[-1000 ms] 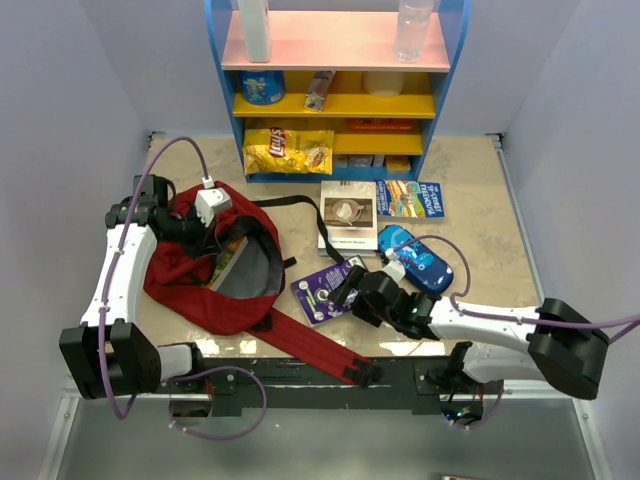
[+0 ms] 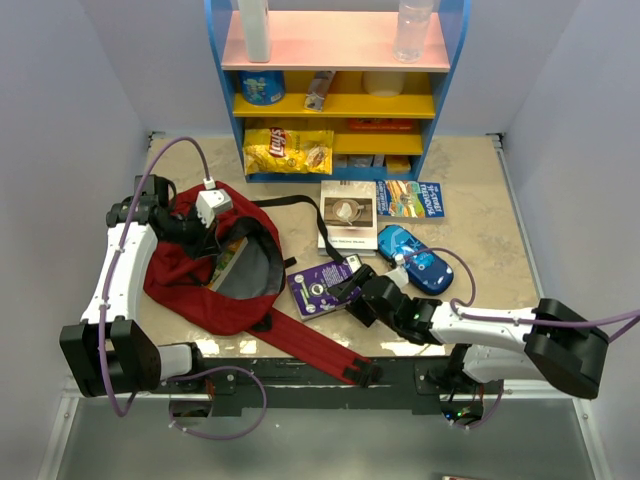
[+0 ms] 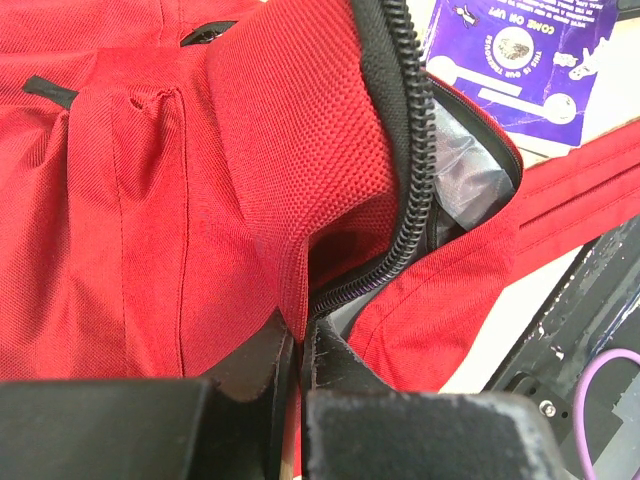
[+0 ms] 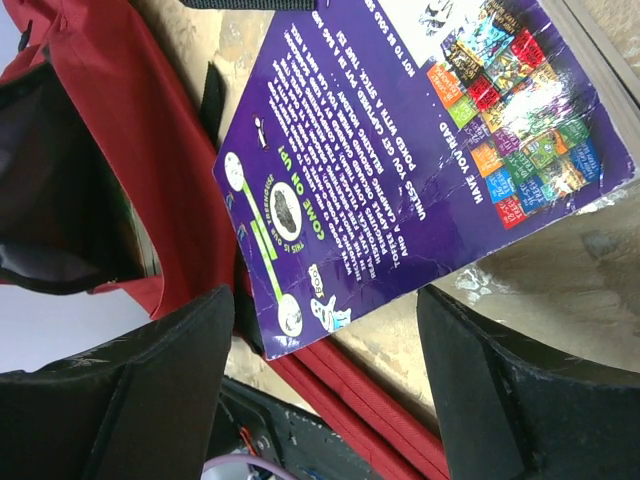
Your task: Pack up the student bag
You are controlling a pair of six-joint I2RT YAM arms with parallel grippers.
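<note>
The red bag [image 2: 225, 319] lies on the left with its mouth open and a book [image 2: 229, 262] inside. My left gripper is shut on the bag's fabric beside the zipper. A purple book [image 2: 312, 287] lies flat on the table just right of the bag; its printed cover [image 4: 340, 150] fills much of the right wrist view. Over the book's right part is my right gripper [image 2: 352, 292], hiding some of it in the top view. Its fingers [image 4: 190, 350] stand apart, with the book's near edge showing beyond and between them; no grip on it shows.
A white book [image 2: 349, 235], a blue magazine [image 2: 410, 212] and a blue pencil case [image 2: 427, 272] lie behind the right gripper. The shelf [image 2: 345, 107] at the back holds a yellow chip bag [image 2: 287, 151]. A red strap [image 2: 310, 345] runs along the front edge.
The purple book has turned and shifted slightly left. My right gripper has shifted a little with its arm. The left arm and bag have not moved.
</note>
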